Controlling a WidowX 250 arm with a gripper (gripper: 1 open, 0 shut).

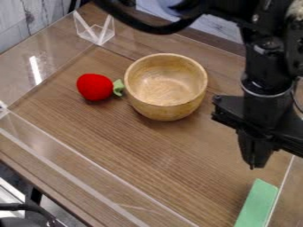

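Observation:
The black gripper [254,158] points down at the right side of the view, above the bare wooden table, with its fingertips above and behind a mint green flat object [257,206] at the bottom right. It looks shut, with nothing visible between its fingers. A tan bowl [167,86] sits at the upper middle. To its left lies a red tomato-like object [96,87] with a green top.
A clear, angular object [95,27] stands at the back left. The wooden table [119,160] is bare across the middle and front. Black cables or parts show at the bottom-left corner and along the top.

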